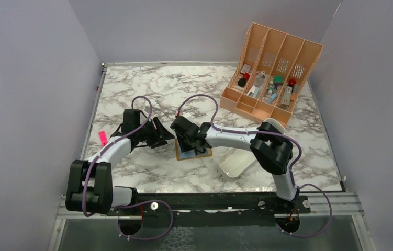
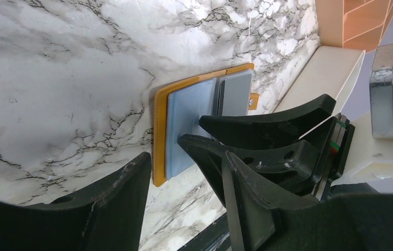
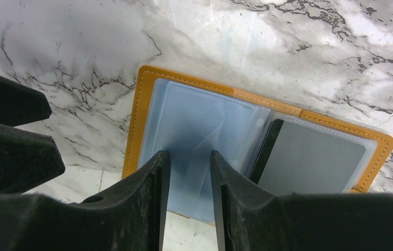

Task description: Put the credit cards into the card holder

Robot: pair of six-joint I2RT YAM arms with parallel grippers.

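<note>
An open tan card holder (image 3: 134,130) lies on the marble table, with a clear blue-tinted sleeve (image 3: 204,125) on one half and a grey panel (image 3: 309,157) on the other. My right gripper is low over the blue sleeve, fingers part open with a gap between them; whether anything is between them is unclear. My left gripper stands open just left of the holder, nothing visible between its fingers. No separate card can be made out; the right gripper hides part of the holder in the top view.
A white tray (image 1: 236,164) lies right of the holder. A tan compartment organiser (image 1: 262,110) with assorted items stands at back right. A pink object (image 1: 102,138) lies at far left. The back-left table is fairly clear.
</note>
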